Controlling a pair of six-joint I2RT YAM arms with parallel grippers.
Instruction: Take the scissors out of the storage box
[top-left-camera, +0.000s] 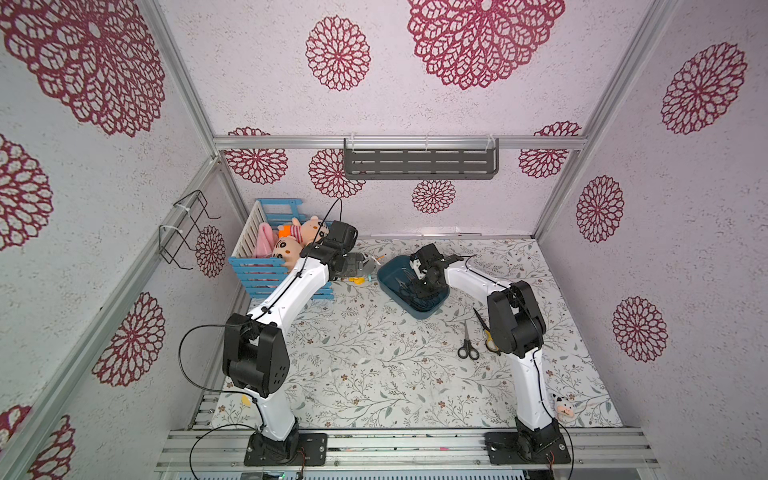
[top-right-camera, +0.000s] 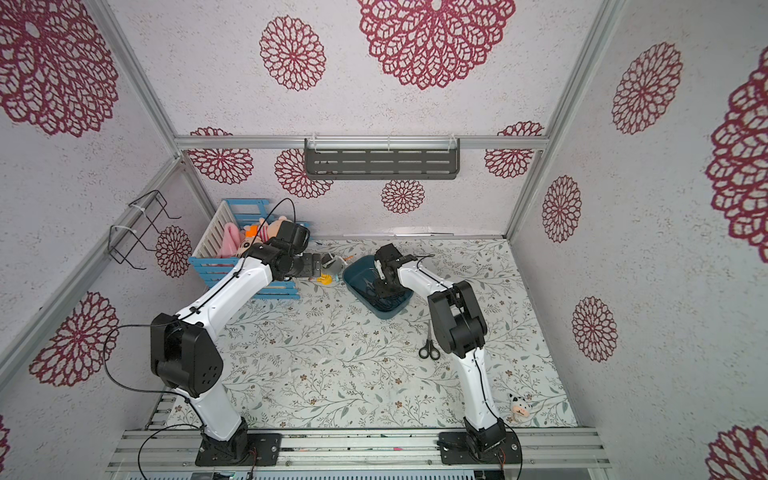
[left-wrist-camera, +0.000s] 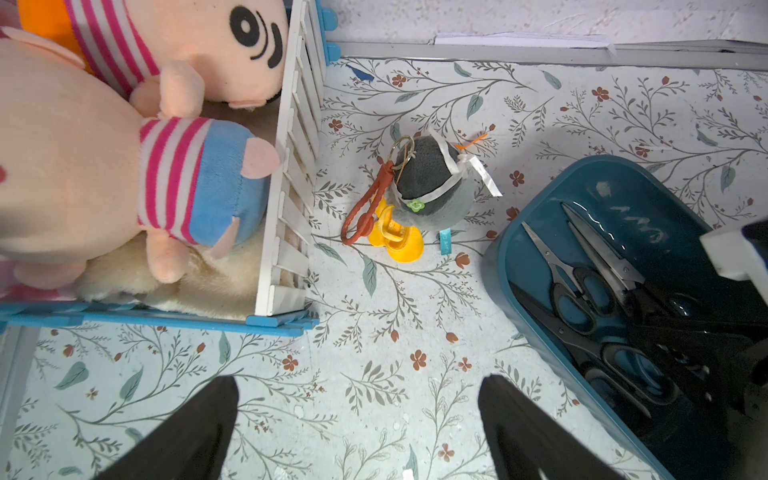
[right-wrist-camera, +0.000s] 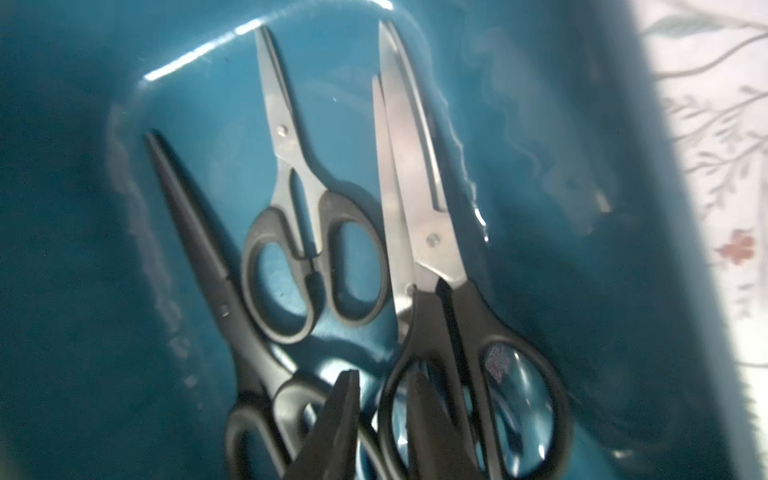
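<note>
A teal storage box (left-wrist-camera: 560, 352) holds several scissors. In the right wrist view, large silver-bladed scissors (right-wrist-camera: 432, 232) lie on the right, small scissors (right-wrist-camera: 300, 200) in the middle, and black-bladed scissors (right-wrist-camera: 200, 224) on the left. My right gripper is down at the box, its fingertips part open with a narrow gap, over the handles; one finger (right-wrist-camera: 428, 432) overlaps a handle loop of the large scissors. No firm hold shows. Beside the blue-and-white crate, my left gripper stands wide open and empty above the table.
On the table to the right lie dark-handled scissors (top-left-camera: 468, 345) and yellow-handled scissors (top-left-camera: 489, 340), the latter partly behind the right arm. A crate of plush toys (top-left-camera: 280, 276) stands at left. A grey-and-clear item (left-wrist-camera: 436, 180) sits between crate and box. The table's front middle is clear.
</note>
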